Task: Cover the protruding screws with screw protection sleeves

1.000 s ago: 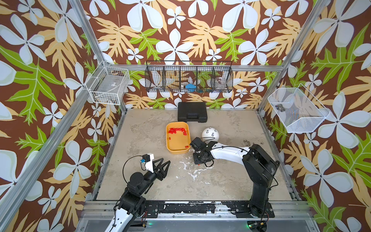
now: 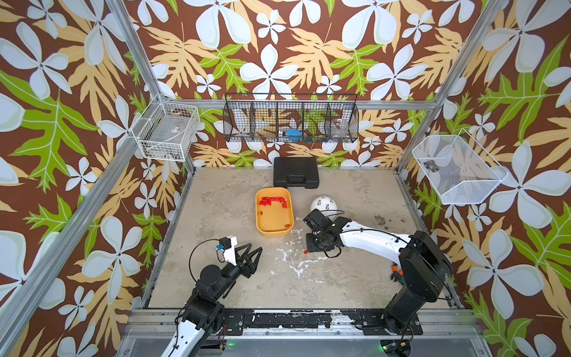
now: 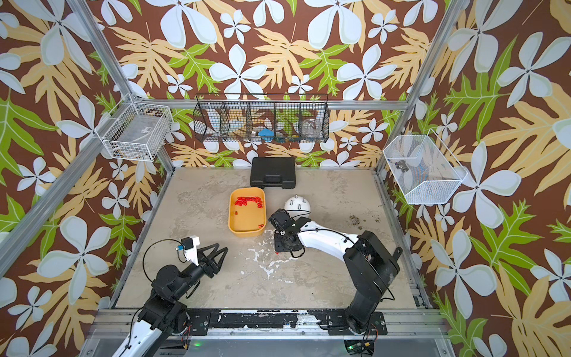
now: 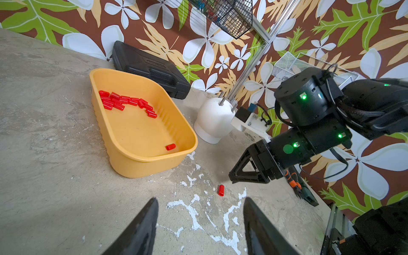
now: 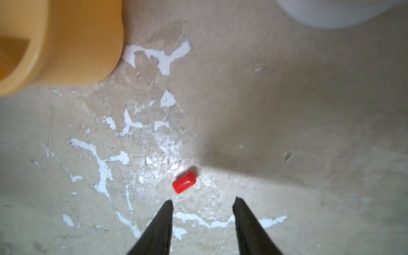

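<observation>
One red sleeve (image 5: 184,182) lies on the worktop just ahead of my right gripper, whose fingers stand apart with nothing between them. An orange bin (image 4: 144,158) holds several red sleeves (image 4: 119,106). A white dome (image 4: 213,119) with upright screws (image 2: 324,201) stands behind my right gripper; how many screws are bare is too small to tell. My left gripper hangs at the front left, open and empty, facing the bin.
A black case (image 2: 295,172) lies at the back. Wire baskets (image 2: 289,119) hang on the walls. An orange-and-black object (image 4: 295,184) rests at the right edge. The left worktop is clear.
My right gripper and arm have moved to the right, uncovering the red sleeve on the worktop. The left arm has not visibly moved.
</observation>
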